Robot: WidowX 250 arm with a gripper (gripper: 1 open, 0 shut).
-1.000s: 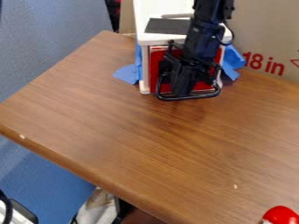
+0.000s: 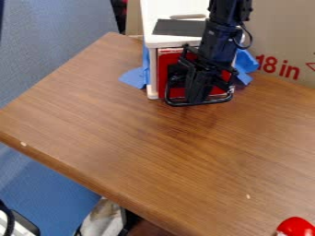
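Observation:
My black gripper [image 2: 197, 81] reaches down from the top of the camera view to the front of a white boxy appliance [image 2: 167, 20]. It overlaps a red panel or compartment [image 2: 169, 57] on that front, with a black wire frame low across it. Whether the fingers are open or shut is hidden among the dark parts. Blue pieces [image 2: 133, 77] stick out at both sides of the appliance's base.
The wooden table [image 2: 135, 152] is bare in front and to the left. A cardboard box [image 2: 283, 41] stands behind at the right. A red rounded object [image 2: 296, 228] sits at the lower right corner.
The arm has shifted very slightly at the front of the appliance; otherwise the scene looks the same.

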